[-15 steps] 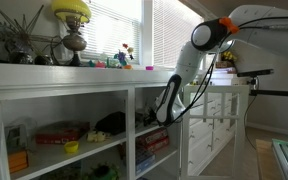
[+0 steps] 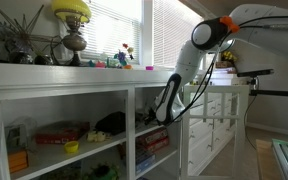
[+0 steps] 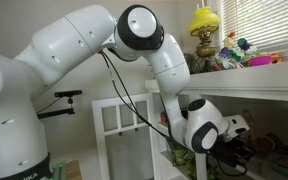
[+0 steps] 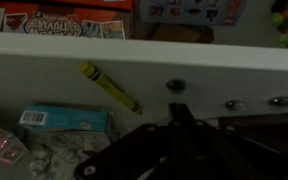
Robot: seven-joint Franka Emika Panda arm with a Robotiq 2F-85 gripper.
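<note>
My gripper reaches into the shelf unit and shows as a dark shape at the bottom of the wrist view. Its fingers are dark there and stand close together. Just beyond the fingertips, a small dark round object (image 4: 176, 86) rests on the pale shelf surface. A yellow crayon (image 4: 111, 87) lies slantwise to its left. In exterior view 2 the gripper (image 3: 242, 158) is partly lost in the shadow under the shelf top.
Farther right lie two more dark round objects, one (image 4: 235, 105) beside another (image 4: 280, 102). A blue-and-white box (image 4: 66, 121) sits lower left. The white shelf top (image 2: 74, 74) overhangs the arm and carries a brass lamp with a yellow shade (image 2: 74, 38).
My gripper closed just short of the small dark round object in front of it and caught nothing. The objects around it look the same.
</note>
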